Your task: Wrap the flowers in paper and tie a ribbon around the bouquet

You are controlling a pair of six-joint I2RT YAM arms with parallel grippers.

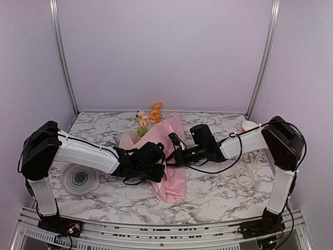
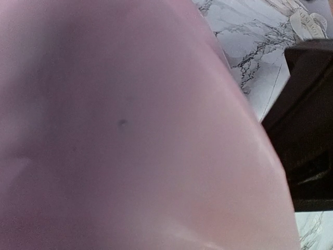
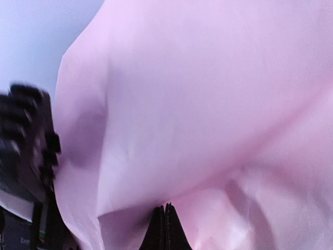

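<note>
Pink wrapping (image 1: 173,187) (image 2: 119,120) (image 3: 197,83) stands round a bouquet of orange and cream flowers (image 1: 156,113) at the back middle of the table. My left gripper (image 1: 158,172) is low on the wrapping's front left; pink sheet fills much of its wrist view, and whether anything is between its fingers is hidden. My right gripper (image 1: 169,162) is at the middle of the wrapping, shut, its tips against the pink sheet in the right wrist view, with nothing clearly seen between them.
A roll of ribbon (image 1: 79,178) lies at the left, a small cup at the back right, and pale loose ribbon (image 1: 244,177) at the right. The front corners of the table are clear.
</note>
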